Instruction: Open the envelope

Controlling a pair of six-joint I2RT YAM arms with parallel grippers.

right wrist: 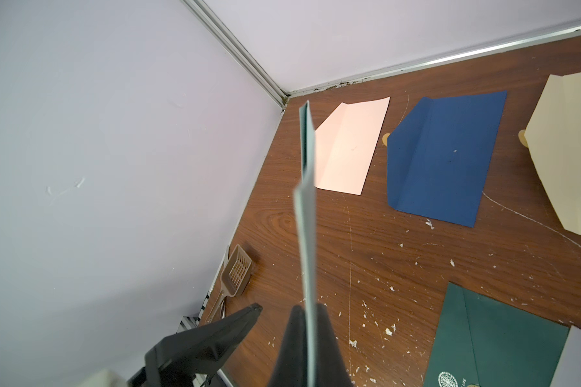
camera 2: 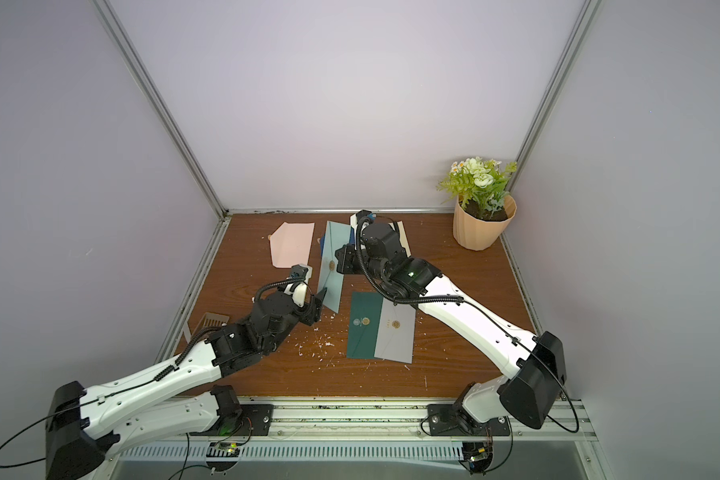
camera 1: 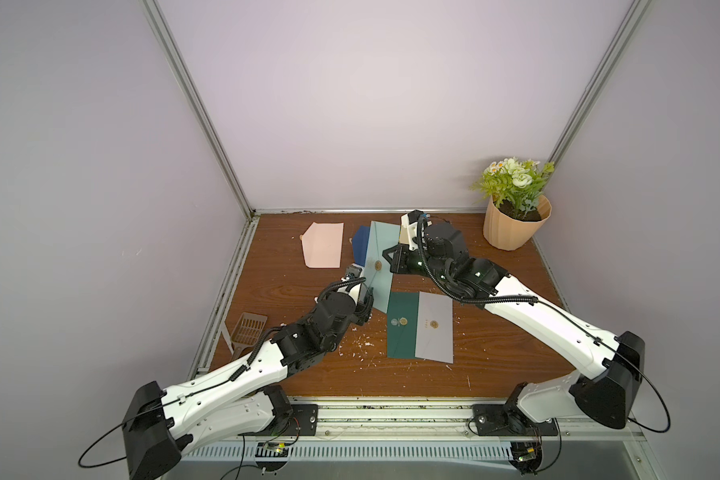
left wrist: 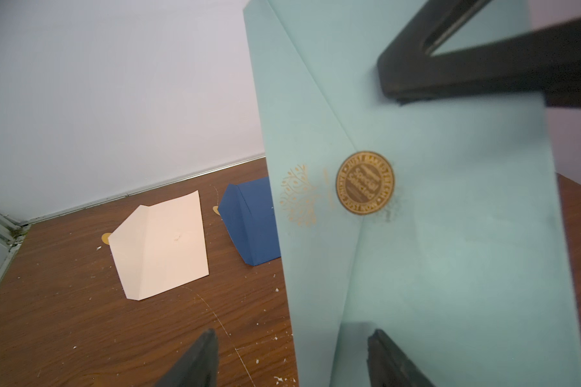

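Note:
The light green envelope [left wrist: 458, 213] hangs above the table with its seamed face and round gold seal [left wrist: 365, 182] toward the left wrist camera. Its flap lies against the body. My right gripper is shut on the envelope, which shows edge-on in the right wrist view. A black finger [left wrist: 432, 77] of the right gripper crosses the envelope's upper right part in the left wrist view. Low in that view my left gripper is open, fingers well apart, with the envelope's left edge appearing between them; I cannot tell whether they touch it.
Pink [right wrist: 351, 145], blue [right wrist: 448, 154] and cream [right wrist: 574, 154] envelopes, flaps spread, lie along the back. Dark green [camera 1: 401, 336] and grey [camera 1: 434, 336] envelopes lie at the front. A potted plant [camera 1: 516, 216] stands back right, a brown slotted scoop [right wrist: 237, 271] at left. Paper scraps litter the table.

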